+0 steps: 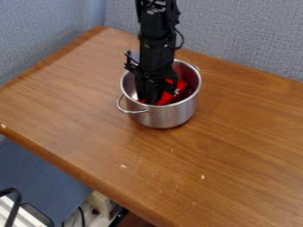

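A steel pot (pixel 175 113) with wire handles stands on the wooden table, upper middle of the camera view. Inside is a long red item (pixel 166 96), largely hidden by the black gripper (pixel 154 94), which reaches down into the pot from above. Its fingertips are deep in the pot, and I cannot tell whether they are open or shut, or what is between them.
The table (pixel 213 177) is bare around the pot, with free room left, right and in front. A grey padded wall (pixel 249 35) runs behind. Cables and white hardware lie beyond the table's lower left edge.
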